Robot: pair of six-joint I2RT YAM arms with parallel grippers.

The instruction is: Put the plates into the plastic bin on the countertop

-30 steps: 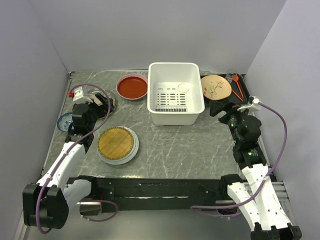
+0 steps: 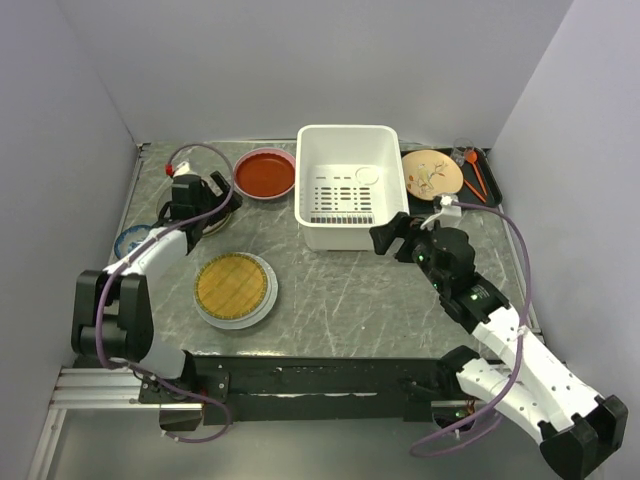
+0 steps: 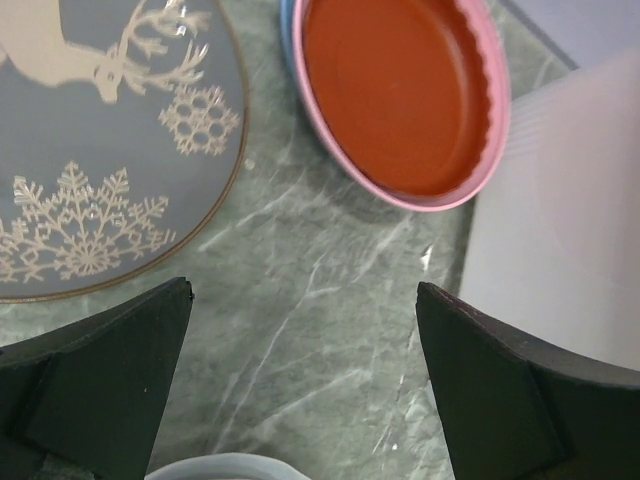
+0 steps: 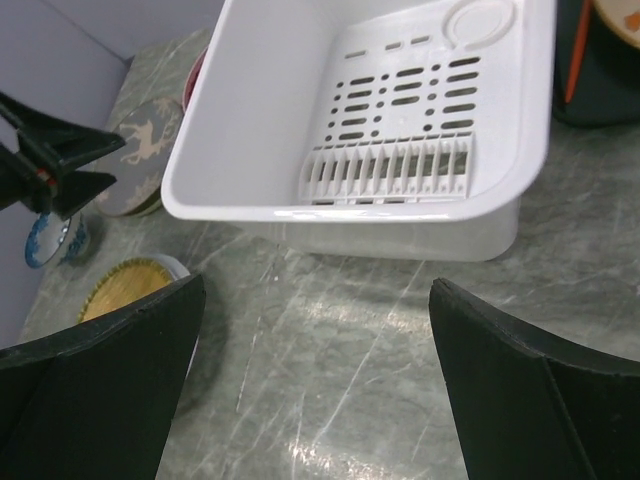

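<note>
The white plastic bin stands empty at the back centre. Red plate with pink rim lies left of it, cream floral plate right of it, and a yellow plate on a grey one in front left. A grey snowflake plate lies beneath my left gripper, which is open above the counter between it and the red plate. A blue-rimmed bowl is at far left, partly hidden. My right gripper is open at the bin's front right, with nothing between its fingers.
A black tray with orange utensils and a clear glass sits at the back right. Walls enclose the counter on the sides and back. The front middle and right of the counter are clear.
Both arms have moved inward: my left gripper shifted right toward the red plate, and my right gripper moved left and slightly down in the top view, to the bin's front corner.
</note>
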